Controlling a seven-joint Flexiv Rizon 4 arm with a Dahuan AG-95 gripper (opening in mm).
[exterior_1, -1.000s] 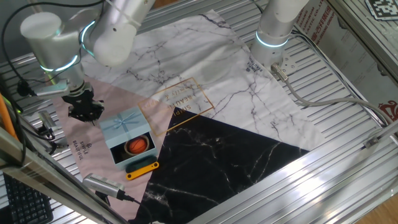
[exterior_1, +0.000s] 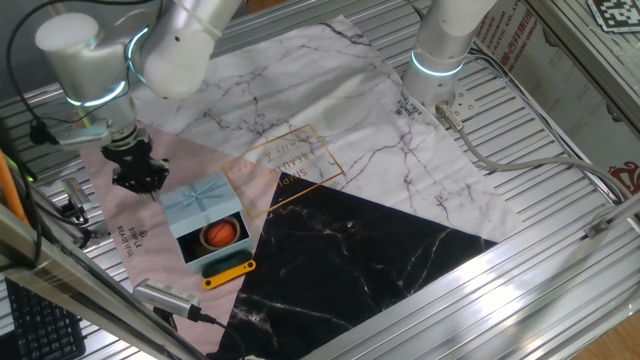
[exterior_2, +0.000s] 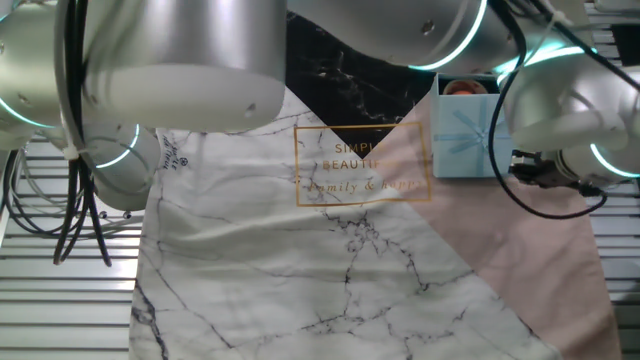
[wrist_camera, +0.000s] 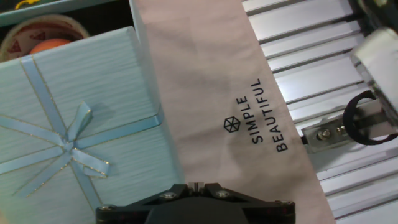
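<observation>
A light blue gift box (exterior_1: 206, 218) rests on the pink part of the cloth. Its ribboned lid (exterior_1: 197, 200) covers only part of it. The uncovered end shows a roll of tape (wrist_camera: 62, 28) with an orange ball (exterior_1: 222, 233) inside its ring. Just beside the lid's edge, on the left in exterior view 1, hangs my gripper (exterior_1: 153, 191), pointing down. In the wrist view the gripper looks shut, its fingertips together and nothing visible between them. Whether it touches the lid I cannot tell.
A yellow-orange tool (exterior_1: 230, 275) lies against the box's open end. A grey device with a cable (exterior_1: 168, 299) stands near the cloth's edge. My own arm's base (exterior_1: 432, 85) is at the far right. The black and white cloth areas are clear.
My gripper has shifted slightly to the right, toward the box, in exterior view 1. The box, lid and ball have stayed where they were.
</observation>
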